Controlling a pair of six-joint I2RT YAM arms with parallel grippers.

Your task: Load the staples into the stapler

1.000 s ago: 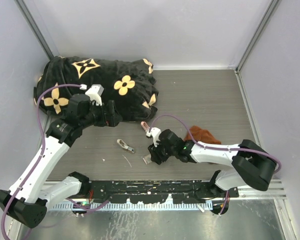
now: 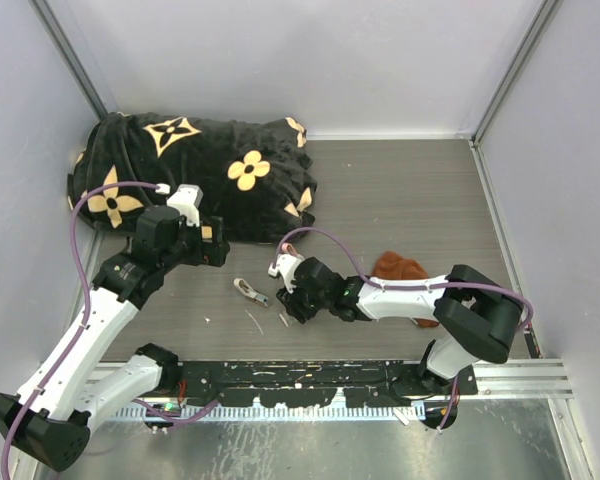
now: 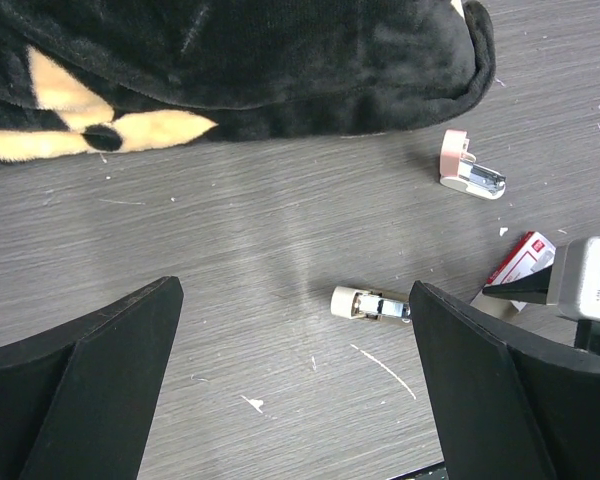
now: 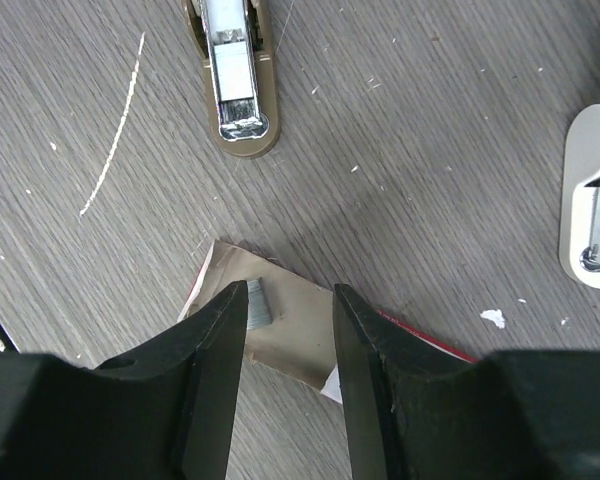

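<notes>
The white-and-brown stapler [image 2: 251, 292] lies on the table with its metal magazine [image 4: 231, 65] exposed in the right wrist view. A small grey strip of staples [image 4: 259, 303] rests on the cardboard flap of the red-and-white box [image 3: 525, 258]. Above that box is my right gripper, its fingers part open. The strip shows in the gap, close beside the left finger [image 4: 216, 345]; contact cannot be told. My left gripper stands wide open and empty, over bare table near the blanket in the top view.
A second, pink-and-white stapler [image 3: 470, 172] sits beyond the box. The dark patterned blanket [image 2: 220, 165] fills the back left. A brown cloth [image 2: 400, 266] lies right of the right gripper. White scraps dot the table. Back right is clear.
The right arm has shifted left over the box, which it now largely covers in the top view. The left arm moved slightly.
</notes>
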